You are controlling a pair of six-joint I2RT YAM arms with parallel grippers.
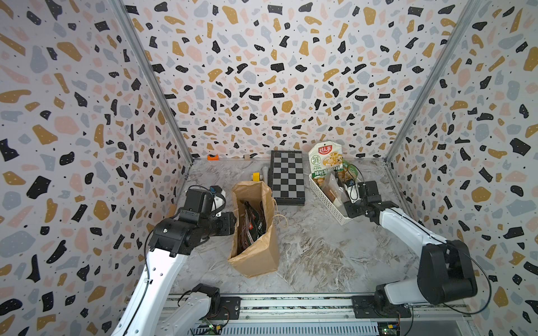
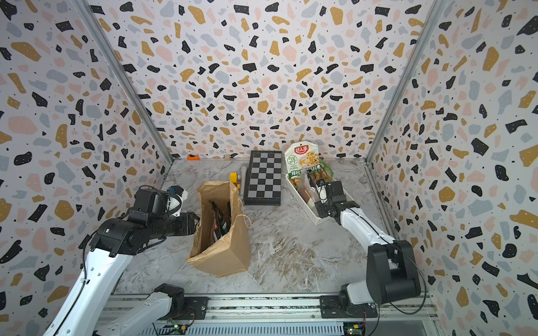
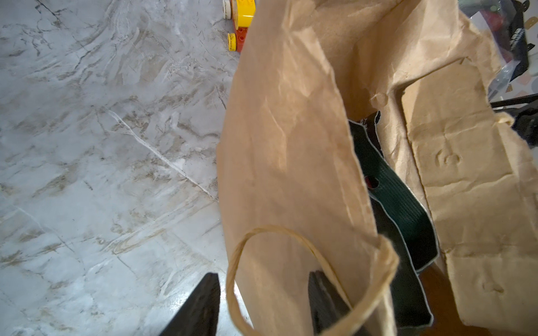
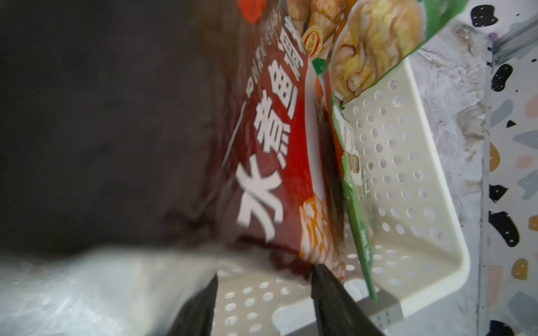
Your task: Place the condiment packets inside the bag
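The brown paper bag [image 1: 255, 257] stands open at centre-left, with dark packets [image 1: 252, 224] inside. My left gripper is open at the bag's side, a paper handle loop across it in the left wrist view. On the right, a white perforated basket [image 4: 426, 224] holds condiment packets, among them a green-and-white one [image 1: 325, 156] and a dark red one [image 4: 280, 168]. My right gripper is at that basket, part open, with the red packet close over its fingertips; whether it grips the packet I cannot tell.
A checkered board [image 1: 287, 176] lies between bag and basket at the back. A yellow toy [image 3: 243, 14] is behind the bag, and an orange item [image 1: 213, 157] lies by the back wall. The front middle of the marble table is clear.
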